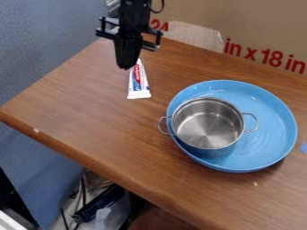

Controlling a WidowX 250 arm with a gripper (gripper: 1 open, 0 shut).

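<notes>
The black gripper (127,56) hangs from the top of the view, above the upper end of a white toothpaste tube (138,83) with red and blue print, which lies on the wooden table. Whether the fingers are open or shut cannot be told from here. A steel pot (207,123) with two handles sits on a blue plate (268,110) at the right.
The table (72,108) is clear to the left and front. A cardboard box (258,36) stands along the back. Grey-blue fabric and assorted items are beyond the left edge. A small blue piece lies at the right edge.
</notes>
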